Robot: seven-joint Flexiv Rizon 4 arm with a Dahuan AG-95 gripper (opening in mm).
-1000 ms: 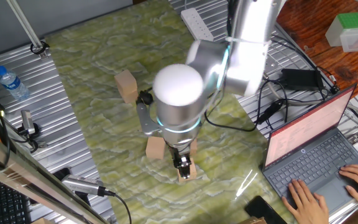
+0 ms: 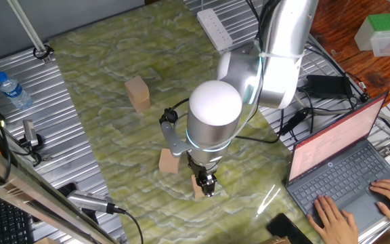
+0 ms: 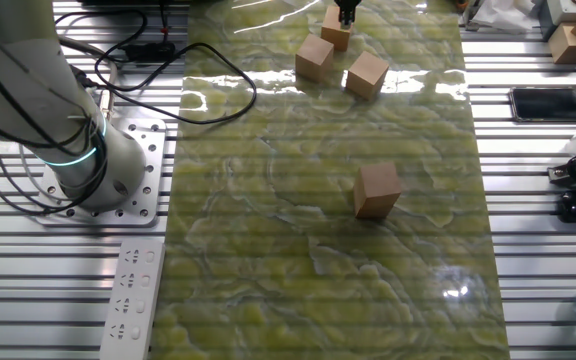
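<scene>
Plain light-brown wooden blocks lie on a green marbled mat (image 2: 124, 196). In exterior view 1 my gripper (image 2: 208, 186) points down at a block (image 2: 196, 188), covering part of it. Exterior view 2 shows only the dark tip of my gripper (image 3: 347, 14) at the top edge, over or against that same far block (image 3: 336, 30). How its fingers stand is too small to tell. Two further blocks sit nearby, the left block (image 3: 314, 58) and the right block (image 3: 367, 75); the arm hides the left one in exterior view 1. A lone block (image 3: 376, 190) stands well apart.
A laptop (image 2: 344, 169) with a person's hands on it stands right of the mat. A loose black cable (image 3: 238, 75) reaches onto the mat. A power strip (image 2: 214, 29) lies beyond its edge. Much of the mat around the lone block is bare.
The arm and gripper have shifted right in exterior view 1, hiding a block that showed beside the wrist. The visible blocks appear unmoved.
</scene>
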